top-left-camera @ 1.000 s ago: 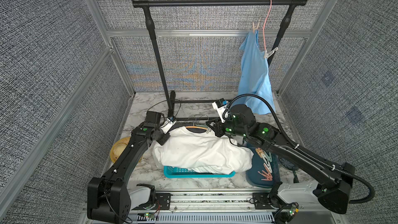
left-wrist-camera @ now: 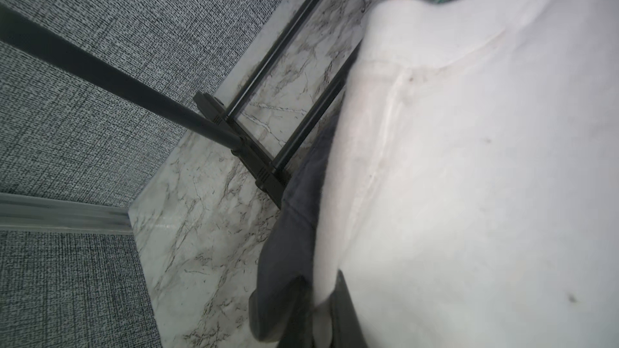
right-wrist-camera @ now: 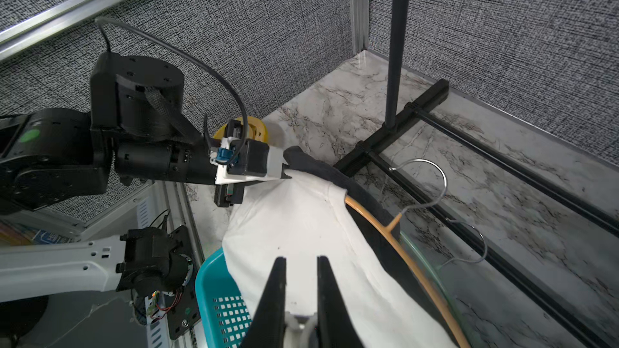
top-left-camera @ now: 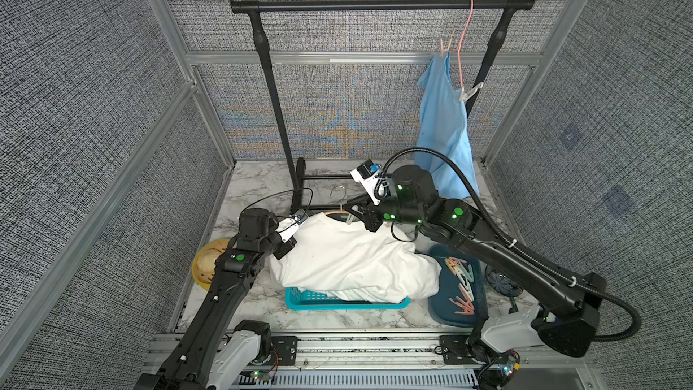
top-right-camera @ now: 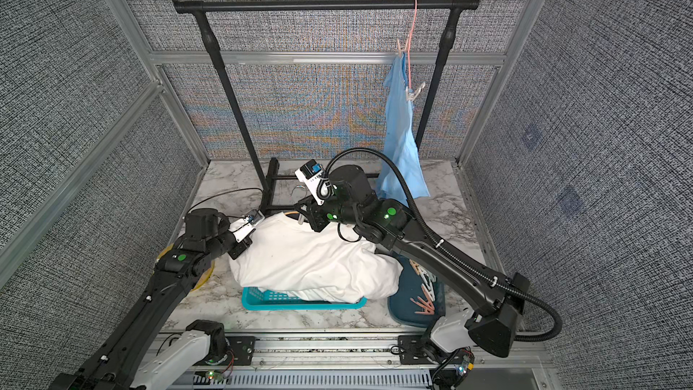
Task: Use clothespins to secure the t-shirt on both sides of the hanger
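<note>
A white t shirt lies over a teal basket, an orange hanger at its collar. My left gripper is shut on the shirt's edge near the left shoulder; dark cloth lies behind it. My right gripper is over the shirt near the collar, a pale piece, apparently a clothespin, between its fingers; whether they grip it I cannot tell. Loose clothespins lie in a dark tray on the right.
A black rack stands behind, with a blue cloth hanging on a pink hanger at the right. A yellow container is at the left. Steel hooks lie near the rack's base.
My right gripper has moved back and to the left along the collar. The left arm has shifted slightly, and the shirt's upper edge with it.
</note>
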